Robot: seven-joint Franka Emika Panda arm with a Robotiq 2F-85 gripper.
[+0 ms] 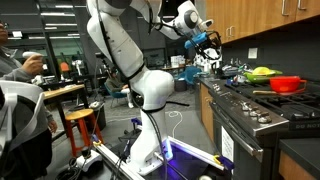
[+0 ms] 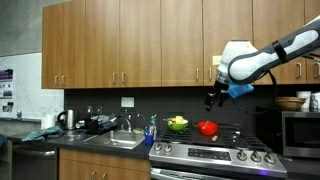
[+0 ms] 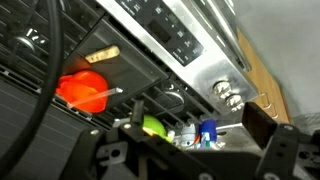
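My gripper (image 2: 222, 98) hangs open in the air above the stove area, its fingers pointing down and nothing between them. In the wrist view the open gripper shows its dark fingers along the bottom edge, well apart. Below it, a red pot or bowl (image 3: 85, 84) rests on the dark stovetop, a pale handle-like piece lying across it. A green bowl-like thing (image 3: 154, 126) is partly hidden by a finger. On the dark middle of the stovetop lies a small wooden piece (image 3: 102, 54). Exterior view 1 shows the red pot (image 1: 287, 85) near the green item (image 1: 262, 72).
A blue container of utensils (image 2: 150, 132) stands left of the stove, beside the sink (image 2: 120, 138). Wooden cabinets (image 2: 180, 50) hang above the counter. A microwave (image 2: 302, 130) sits at the right. The floor before the oven holds the robot's base and its cables.
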